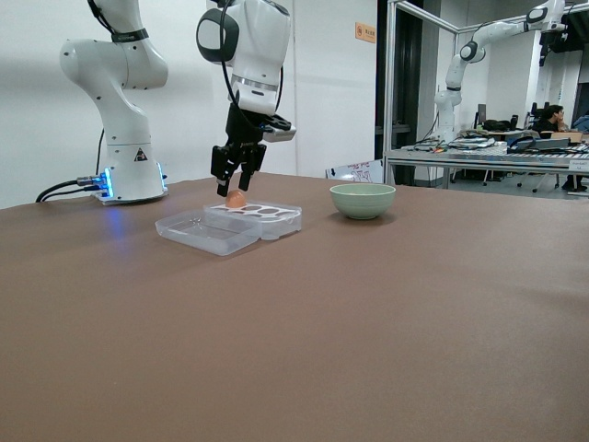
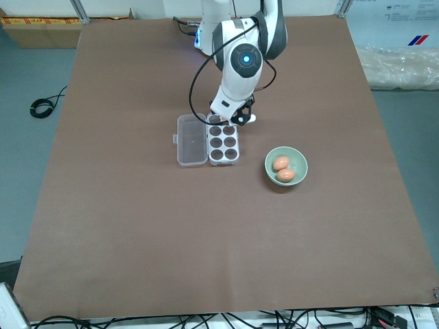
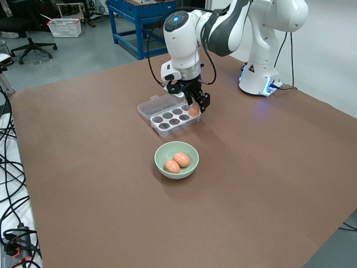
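My black gripper (image 1: 236,184) hangs just above the clear plastic egg tray (image 2: 223,148), at its far end. An egg (image 3: 194,111) sits in a slot there, just below the fingers. In the top view the fingertips are slightly apart; whether anything is between them is unclear. The tray's lid (image 2: 191,140) lies open beside the compartments, several of which are empty. To the tray's right in the left view, a green bowl (image 2: 286,178) holds two eggs (image 3: 181,159).
The brown table (image 2: 206,233) is clear in front of the tray and bowl. The white arm base (image 1: 132,175) stands behind the tray. Cables lie along the table's outer edge.
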